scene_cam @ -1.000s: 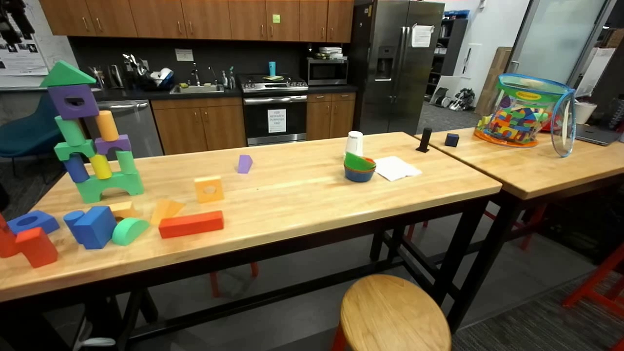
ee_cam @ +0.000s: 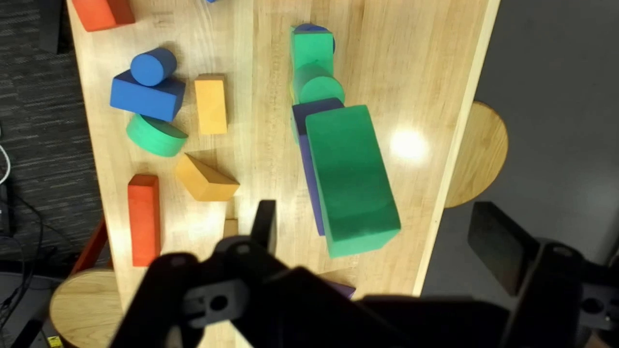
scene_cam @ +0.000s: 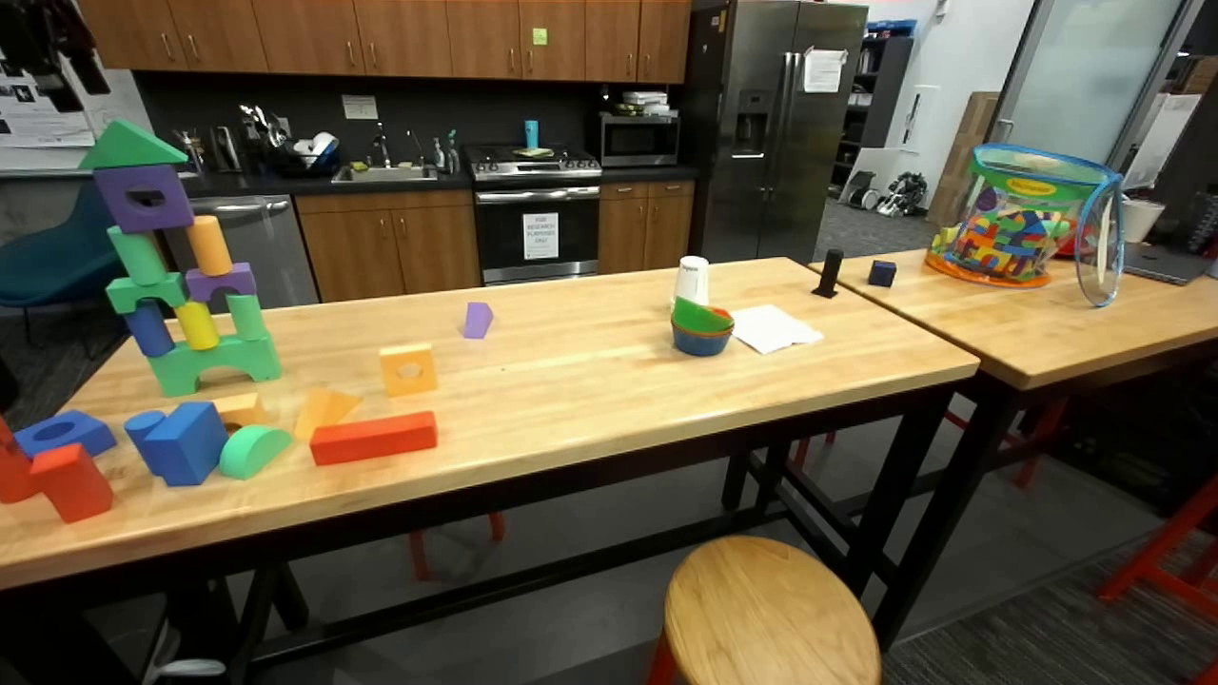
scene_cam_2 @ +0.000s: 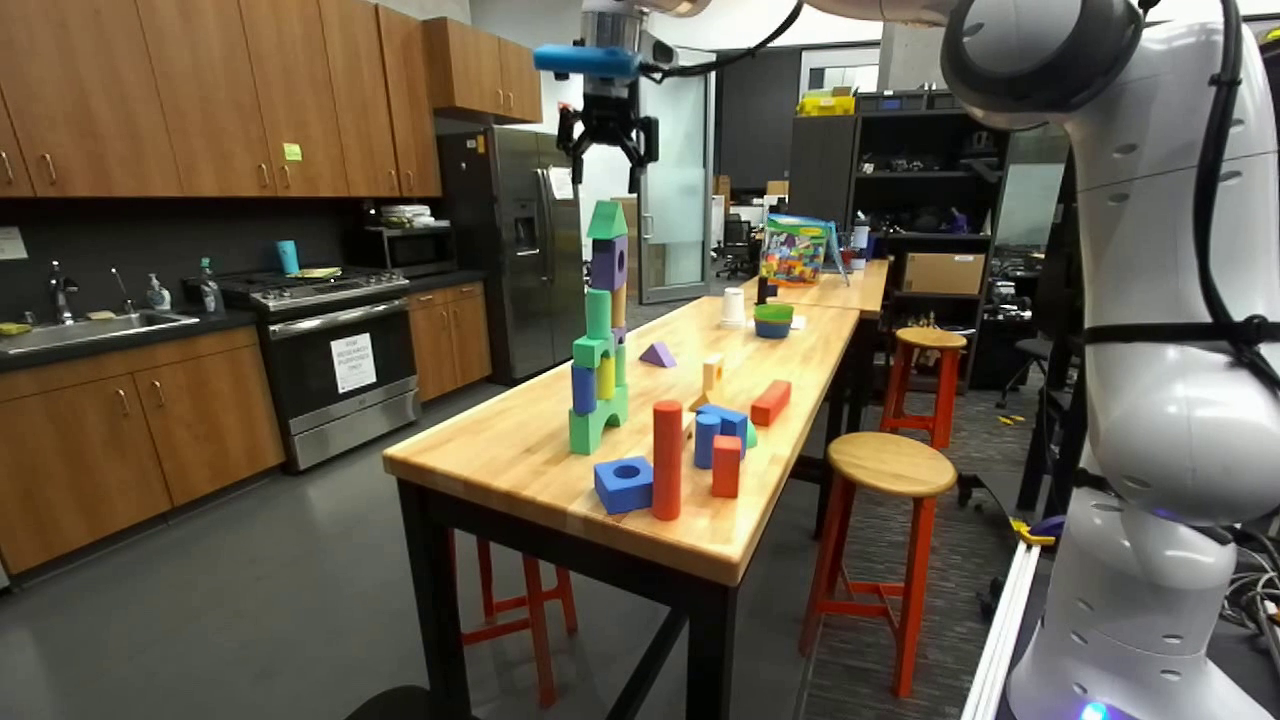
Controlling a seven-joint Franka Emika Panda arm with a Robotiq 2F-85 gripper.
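A tall tower of blocks stands on the wooden table, topped by a green triangular block (scene_cam: 133,146) on a purple block with a round hole (scene_cam: 144,199). Lower parts are green, orange, yellow, blue and purple, with a green arch (scene_cam: 215,364) at the base. Above the tower hangs my gripper (scene_cam_2: 608,174), clear of its peak. From the wrist view, the gripper is wide open, and the green triangular block (ee_cam: 354,174) appears between and beyond the fingers, untouched.
Loose blocks lie on the robot's side of the tower: a red bar (ee_cam: 144,220), a blue block (ee_cam: 148,95), a green half-round (ee_cam: 155,135) and several others. Bowls (scene_cam: 699,331) and a white cup (scene_cam: 691,280) stand farther along. The table's middle is mostly clear.
The gripper's dark tip at the upper left of exterior view 1 has shifted right and slightly lower, nearer the tower. The tower and loose blocks have not moved.
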